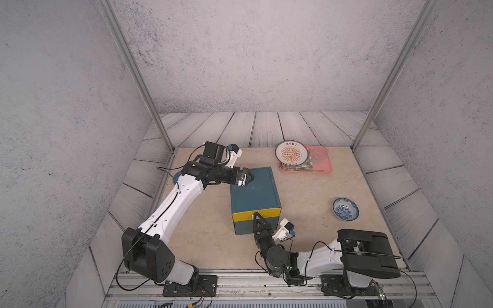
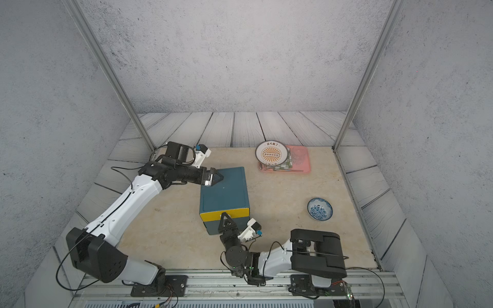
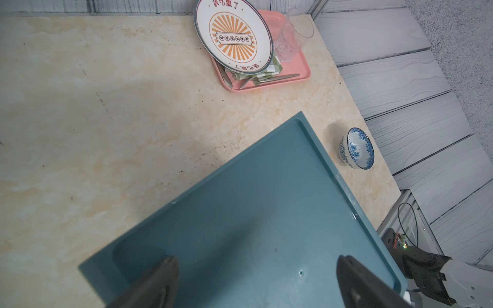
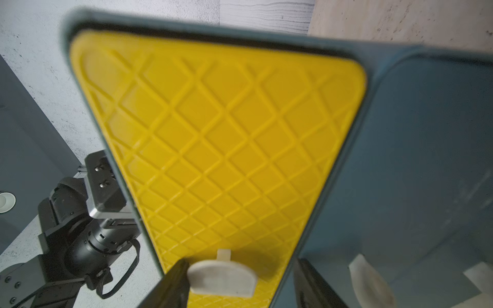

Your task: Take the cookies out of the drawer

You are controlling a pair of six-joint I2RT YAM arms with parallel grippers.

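Observation:
A teal cabinet point(image 1: 254, 190) with a yellow drawer front point(image 4: 220, 154) stands mid-table, the drawer closed and its inside hidden. No cookies can be seen. The drawer's white knob point(image 4: 221, 278) sits between the parted fingers of my right gripper, nearer the left finger; a gap shows on its right side. Over the cabinet's top hangs my left gripper, open and with nothing between its fingers.
At the back right is a pink tray point(image 1: 323, 164) with cutlery, a clear cup and a round plate point(image 1: 291, 153). A blue-and-white bowl point(image 1: 345, 209) stands near the right edge. Bare tabletop point(image 1: 303, 200) lies right of the cabinet.

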